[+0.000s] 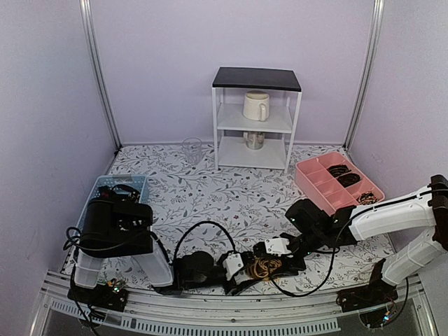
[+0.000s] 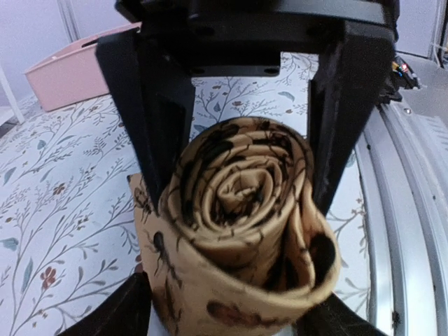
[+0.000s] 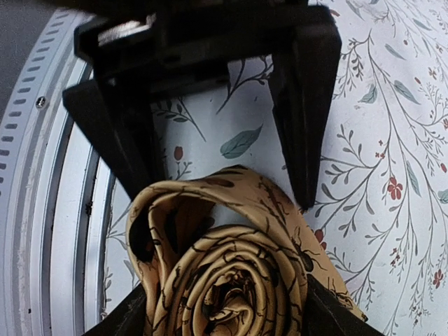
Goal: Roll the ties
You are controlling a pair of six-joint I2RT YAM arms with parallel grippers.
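Note:
A tan, dark-patterned tie (image 1: 264,268), wound into a spiral roll with a loose outer flap, lies low at the front of the table between both grippers. In the left wrist view the roll (image 2: 241,189) sits between the spread fingers of my open left gripper. In the right wrist view my right gripper stands part open, its fingertips at either side of the roll.
A pink divided box (image 1: 322,185) with coiled items is at right, a blue basket (image 1: 136,182) at left. A white shelf (image 1: 252,157) with cups and a clear glass (image 1: 192,150) stand at the back. The middle table is clear; a metal rail runs along the front.

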